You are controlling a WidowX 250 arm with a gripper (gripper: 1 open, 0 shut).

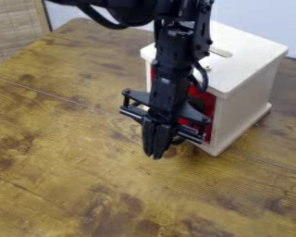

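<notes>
My black gripper (155, 146) hangs low over the wooden table, fingers pointing down and close together, shut with nothing visible between them. It is in front of a white box (244, 83) with a red front (207, 125), which the arm and gripper largely hide. Whether the gripper touches the red front cannot be told.
The wooden table (58, 148) is clear to the left and in the foreground. A woven mat (15, 23) lies at the top left corner, and a pale wall is behind the box.
</notes>
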